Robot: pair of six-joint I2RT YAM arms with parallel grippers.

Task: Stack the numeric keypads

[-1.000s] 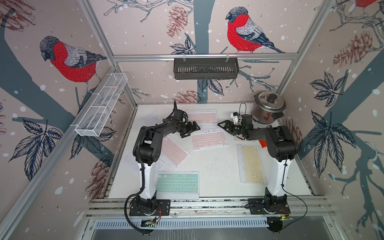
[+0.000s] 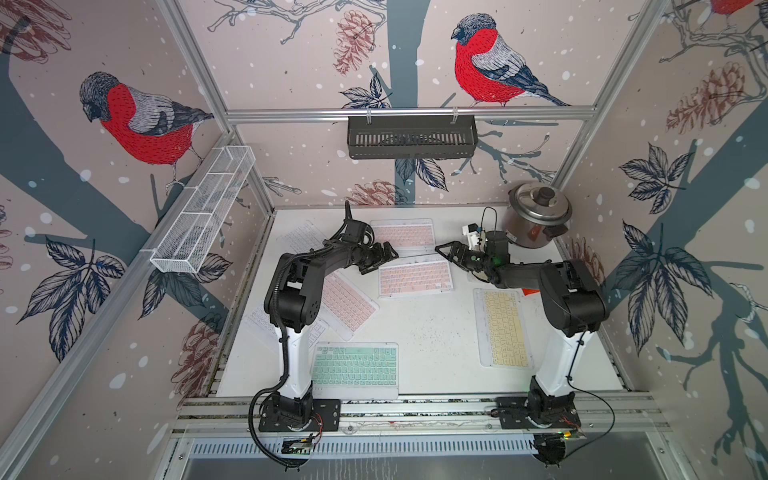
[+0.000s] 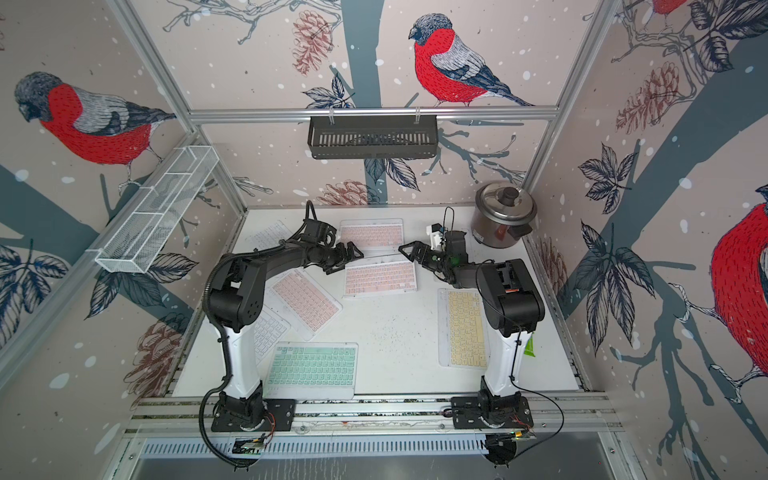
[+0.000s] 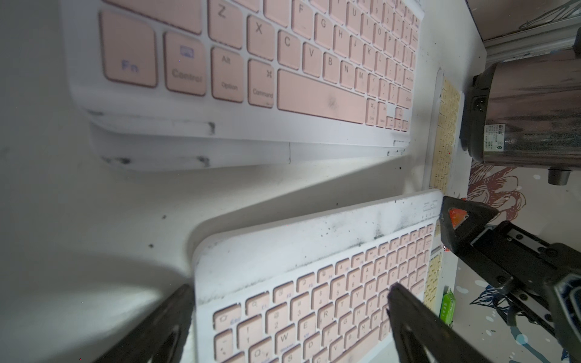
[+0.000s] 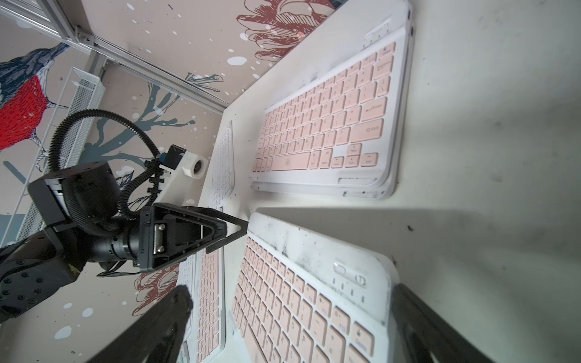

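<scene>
A pink-keyed white keypad [image 2: 415, 278] is in mid-table, and its back edge [image 4: 314, 227] looks raised, with shadow behind it. Behind it lies another pink keypad [image 2: 403, 236]; a second white layer [image 4: 193, 151] shows under its front edge in the left wrist view. My left gripper [image 2: 386, 260] is open at the nearer keypad's back left corner, blurred fingers [image 4: 154, 326] either side of that end. At the back right corner, my right gripper [image 2: 446, 253] is open too, its fingers [image 5: 148, 326] spread around that end. Contact cannot be told.
More keypads lie around: an angled pink one [image 2: 349, 304], a green one [image 2: 355, 368] at front left, a yellow one [image 2: 504, 328] at right, and white ones [image 3: 269, 330] at left. A steel pot [image 2: 538, 214] stands back right. The front middle is clear.
The nearer pink keypad has shifted slightly left and back and sits a little straighter. My right arm's elbow has swung outward to the right; the left arm has barely moved.
</scene>
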